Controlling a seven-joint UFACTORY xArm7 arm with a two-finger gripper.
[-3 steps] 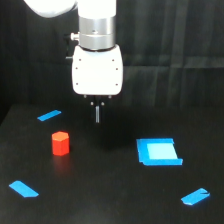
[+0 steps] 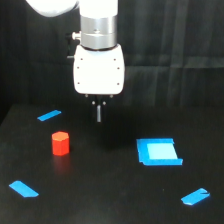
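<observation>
The white robot arm hangs from the top centre, with its gripper (image 2: 98,110) above the dark table; its thin fingers look like a single narrow dark shape, so how they stand is unclear. A red hexagonal block (image 2: 60,143) stands on the table to the left, below and apart from the gripper. A pale square edged with blue tape (image 2: 162,152) lies on the table to the right.
Blue tape strips lie at the back left (image 2: 49,115), front left (image 2: 23,189) and front right (image 2: 195,196). The middle of the table (image 2: 110,180) is clear. A dark curtain hangs behind.
The arm and gripper have shifted very slightly to the right. The block and taped square have not moved.
</observation>
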